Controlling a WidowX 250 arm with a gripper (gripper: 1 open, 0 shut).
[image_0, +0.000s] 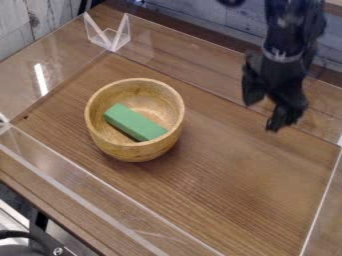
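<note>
The dark arm reaches down from the top right with its gripper (259, 110) raised over the right side of the wooden table (241, 190). The gripper looks blurred and see-through, and its fingers are faint, so their exact spread is hard to make out. At the left stands a round wooden bowl (116, 143) holding a green block (135, 122).
A clear plastic V-shaped piece (107, 30) stands at the top left near the back. The table's centre and lower half are clear. Dark cables show at the bottom left corner beyond the table's edge.
</note>
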